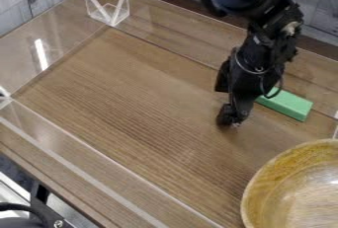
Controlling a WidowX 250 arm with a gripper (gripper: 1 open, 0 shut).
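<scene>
My black gripper [227, 106] hangs low over the wooden table [126, 99] on the right half of the view, its fingers pointing down near the surface. It is open. A green block [287, 105] lies just to its right, partly behind the arm. I cannot make out anything held between the fingers; the dark parts overlap.
A large pale yellow bowl [291, 188] sits at the lower right. A clear plastic piece [109, 7] stands at the back left. The middle and left of the table are otherwise clear. A dark cable shows at the bottom left corner.
</scene>
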